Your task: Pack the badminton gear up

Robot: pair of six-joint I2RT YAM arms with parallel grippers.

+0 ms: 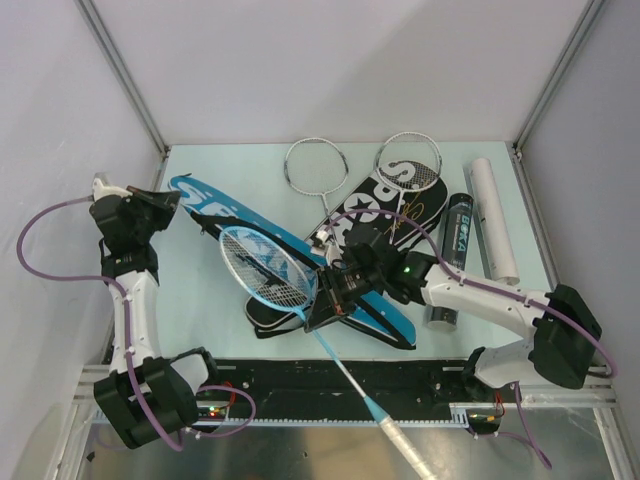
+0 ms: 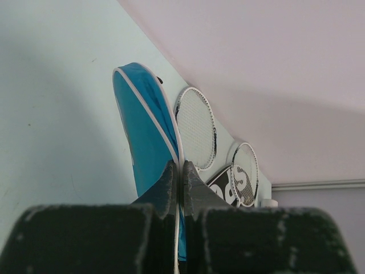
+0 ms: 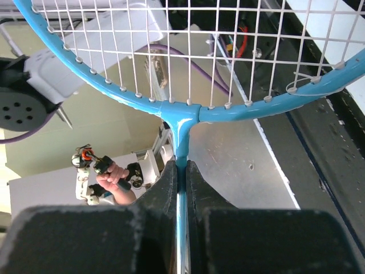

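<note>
A blue racket bag (image 1: 245, 215) lies slantwise across the table, its side opened up and a dark inside showing. At its far-left end my left gripper (image 1: 178, 197) is shut on the bag's light-edged blue fabric (image 2: 148, 108). The blue badminton racket (image 1: 245, 285) hangs above the bag's near half, head to the left, handle sticking out past the table's front edge. My right gripper is shut on its blue shaft, just below the throat (image 3: 180, 114).
Two other rackets lie at the back, one bare on the table (image 1: 316, 165), one (image 1: 408, 150) over a black bag (image 1: 425, 205). A dark shuttlecock tube (image 1: 457, 240) and a white tube (image 1: 492, 220) lie at the right. Front left is clear.
</note>
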